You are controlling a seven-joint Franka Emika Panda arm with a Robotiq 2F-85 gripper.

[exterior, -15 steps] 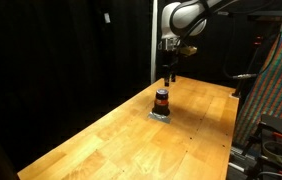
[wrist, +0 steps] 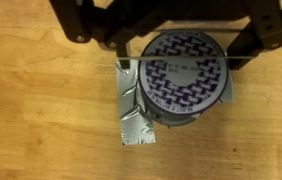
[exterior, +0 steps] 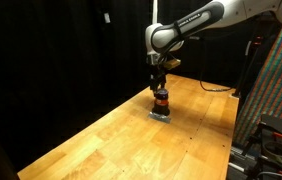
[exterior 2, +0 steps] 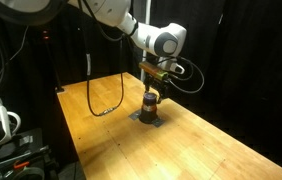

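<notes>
A dark cylindrical container (exterior 2: 149, 107) with an orange band stands upright on the table. Its round lid (wrist: 184, 75), white with a purple woven pattern, fills the middle of the wrist view. Silver tape (wrist: 133, 105) lies at its base. My gripper (exterior: 160, 87) points down directly over the container, its tips close to the top. In the wrist view the open gripper has a finger on either side of the lid, and a thin pale line crosses between them. Whether the fingers touch the container cannot be told.
The wooden table (exterior: 111, 145) is otherwise bare around the container, with wide free room in front. A black cable (exterior 2: 89, 70) hangs from the arm. Dark curtains (exterior: 56, 60) stand behind; a stool-like object (exterior: 276, 148) is at the right.
The arm has moved left and down in exterior view 1, bringing the gripper from above and right of the container to just over its top. The container has stayed in place.
</notes>
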